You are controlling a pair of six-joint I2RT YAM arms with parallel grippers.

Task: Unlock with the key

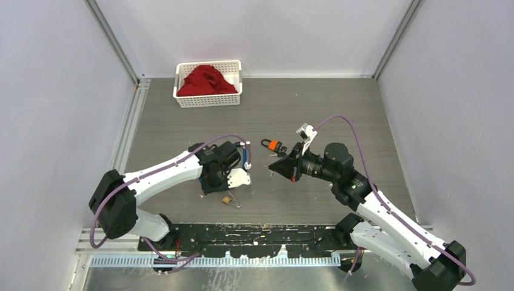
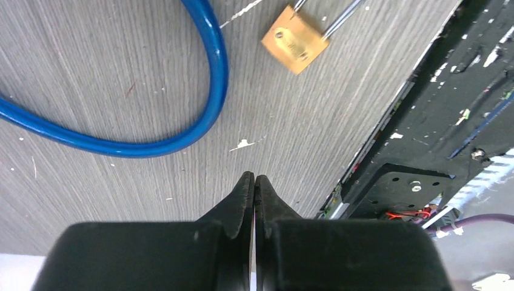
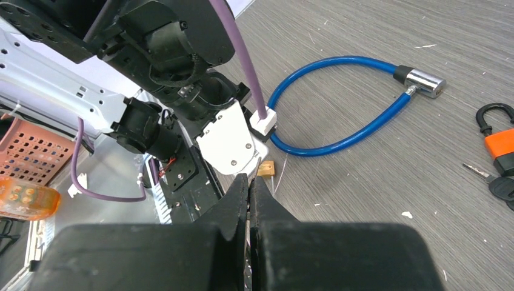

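Note:
The small brass padlock lies on the table, its shackle running out of the top of the left wrist view. My left gripper is shut with nothing between its fingers. From above, the padlock shows just in front of the left arm, which hides those fingertips. In the right wrist view its brass body is partly behind the left gripper's white mount. My right gripper is shut on a thin metal sliver, apparently a key seen edge-on, poking past the tips.
A blue cable lock loops over the table. An orange padlock and a black-headed key lie to its right. A white basket with red cloth stands at the back. The table's back right is clear.

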